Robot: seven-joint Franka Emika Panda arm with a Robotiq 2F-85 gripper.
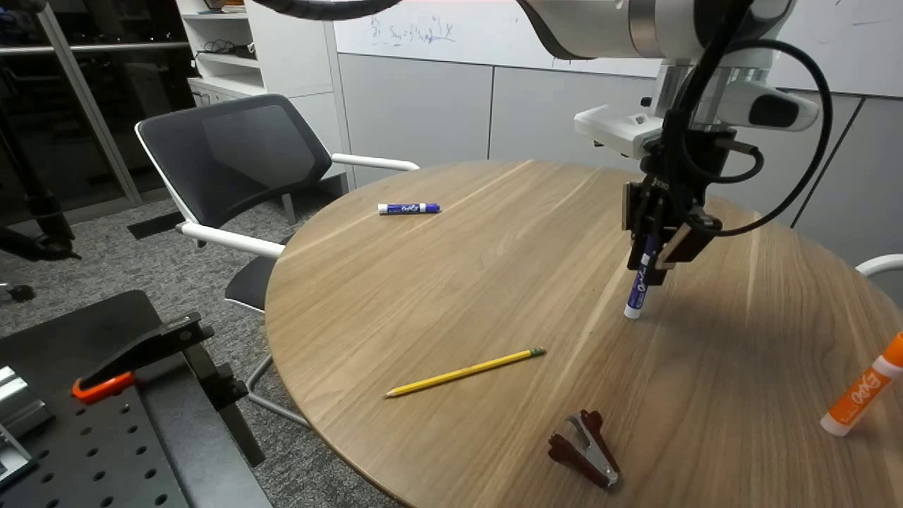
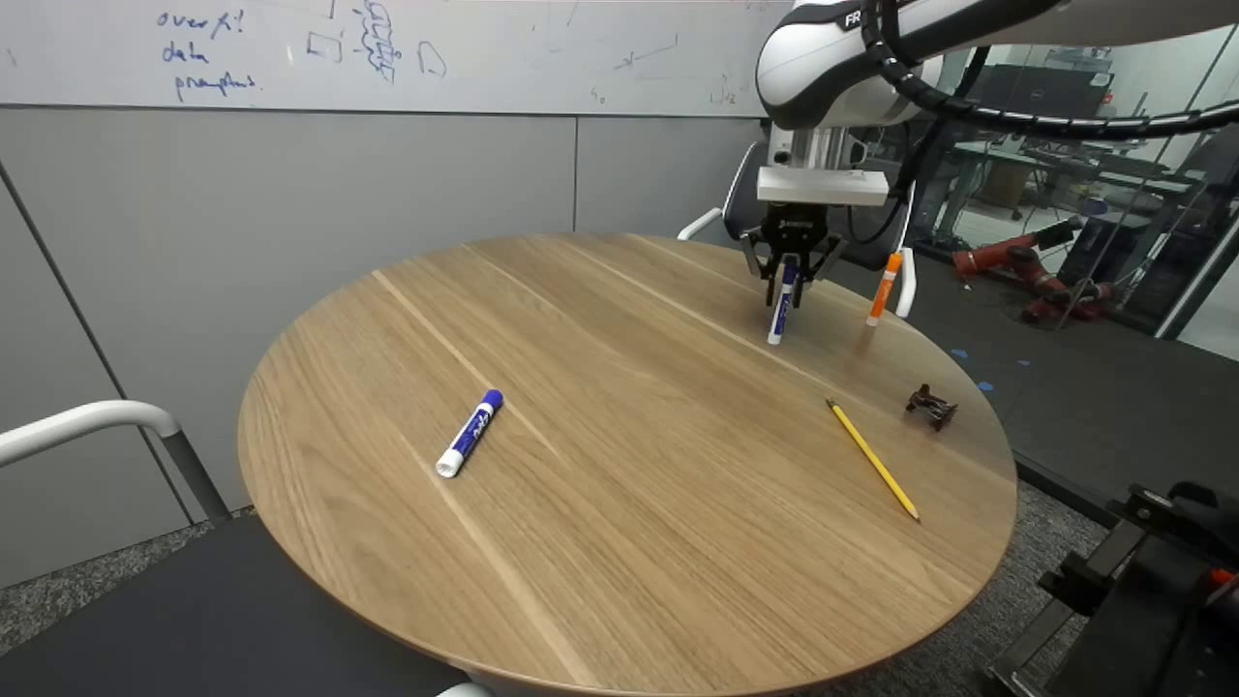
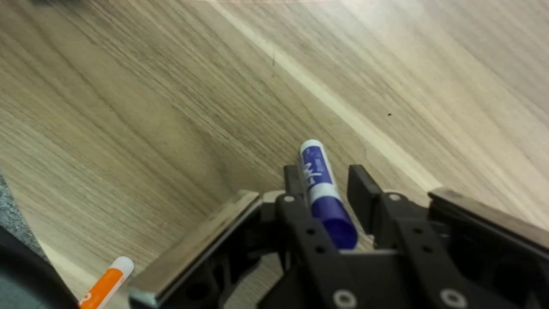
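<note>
A blue Expo marker (image 1: 636,292) stands on its white end on the table, with its blue cap up. My gripper is down around it, fingers pointing at the table. In the wrist view the marker (image 3: 317,167) lies between the two fingers, close to the left one, while a gap shows between it and the right finger. The fingers are partly open. From exterior view 2, the gripper (image 2: 785,290) surrounds the cap end, and the marker's lower part (image 2: 779,319) shows beneath.
A second blue marker (image 1: 408,208) lies on its side across the table (image 1: 474,288). An orange marker (image 2: 885,290) stands near the edge. A yellow pencil (image 1: 465,372) and a brown staple remover (image 1: 585,449) lie apart. The table's middle is clear.
</note>
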